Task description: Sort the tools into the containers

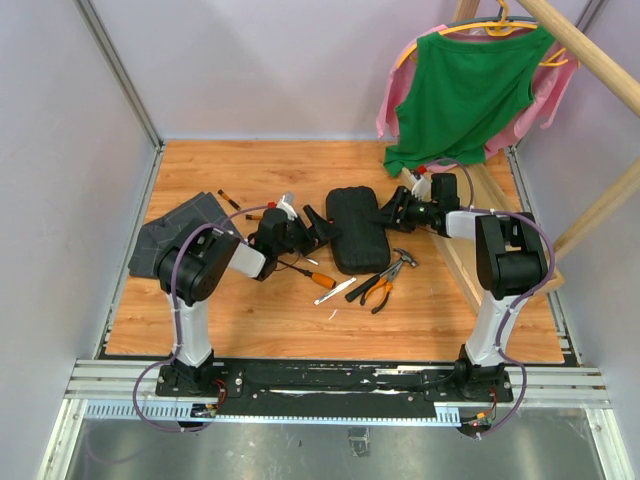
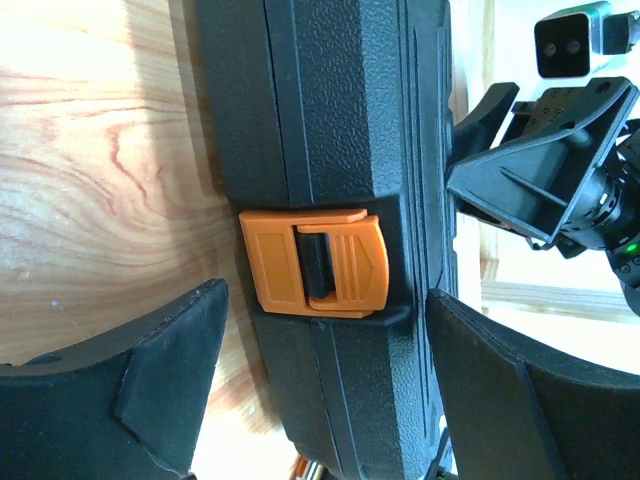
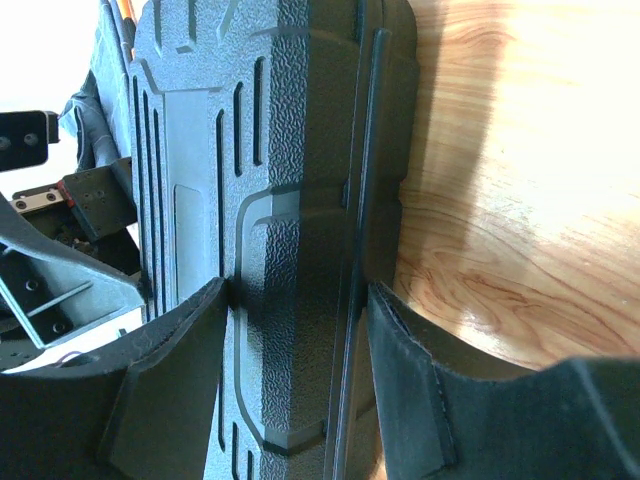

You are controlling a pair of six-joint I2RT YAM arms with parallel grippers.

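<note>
A black tool case (image 1: pixel 357 230) lies flat in the middle of the table, its lid down. At its left side is my left gripper (image 1: pixel 322 228); the left wrist view shows the fingers (image 2: pixel 180 350) apart, on either side of the case edge that carries an orange latch (image 2: pixel 270 265). From the right comes my right gripper (image 1: pixel 388 212), its parted fingers (image 3: pixel 190 345) astride the opposite edge of the case (image 3: pixel 290 120). Whether its pads press on the case cannot be told. In front lie a hammer (image 1: pixel 403 258), orange-handled pliers (image 1: pixel 377 288), an orange-handled screwdriver (image 1: pixel 322 281) and a pale slim tool (image 1: pixel 336 290).
A dark grey folded cloth (image 1: pixel 160 240) lies at the left, partly under the left arm, with a small tool (image 1: pixel 228 199) beside it. A wooden rack with a green top (image 1: pixel 465 95) stands at the right. Bare table is at the front.
</note>
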